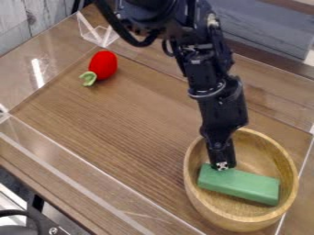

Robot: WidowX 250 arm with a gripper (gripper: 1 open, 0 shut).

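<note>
A wooden bowl [208, 202] sits at the lower right of the table, holding a green block [241, 187] that lies tilted along its front. The black arm reaches down from the top into the bowl, and its gripper [222, 163] is low over the back left of the green block, close to or touching it. The gripper looks shut, with nothing clearly visible between its fingers, though the dark tips are small.
A red object with a pale green tip [103, 65] lies at the back left of the wooden table [98, 138]. The middle and front left of the table are clear. Pale walls or rails border the table at the left and back.
</note>
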